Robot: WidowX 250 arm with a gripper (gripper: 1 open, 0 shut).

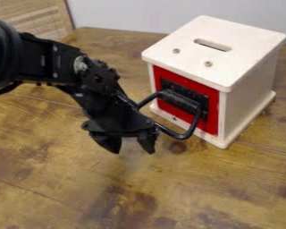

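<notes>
My black gripper (125, 139) hangs low over the wooden table, its fingers pointing down and standing open, with nothing visible between them. To its right is a cream wooden box (247, 94) with a red front panel (209, 131) and a black, slotted face (181, 94). A bent black bar (177, 135) sticks out from that face toward my gripper; whether they touch is unclear.
The box has a slot and two small knobs on top. The wooden table (74, 197) is clear in front and to the left. A pale panel (32, 13) stands at the back left.
</notes>
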